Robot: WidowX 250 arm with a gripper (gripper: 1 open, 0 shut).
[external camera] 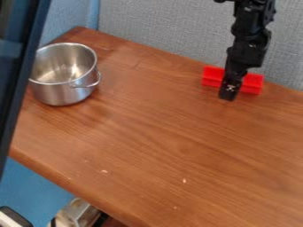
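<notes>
My black gripper [229, 87] points down from the top right, its tip low over the table in front of a red object [251, 82] that looks like a flat block or tray near the back edge. The fingers are dark and small, so their spread is hard to see. A steel pot [66, 78] with side handles stands at the back left of the wooden table [142, 151].
A grey padded wall [154, 27] runs behind the table. A dark frame crosses the left edge, with blue floor and some metal hardware below. The middle and front of the table are clear.
</notes>
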